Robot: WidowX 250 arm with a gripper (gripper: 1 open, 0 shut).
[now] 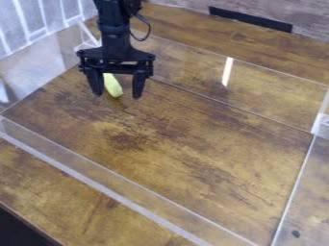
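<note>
My black gripper (113,79) hangs in the upper left of the camera view, open, its two fingers pointing down on either side of a pale yellow-green elongated object (112,87). That object lies on the wooden floor of the enclosure, partly hidden behind the gripper's body. Whether the fingers touch it I cannot tell.
Clear low walls (311,183) enclose a wide stretch of bare wood (187,144), open to the right of and in front of the gripper. A dark slot or bar (251,18) shows at the back right.
</note>
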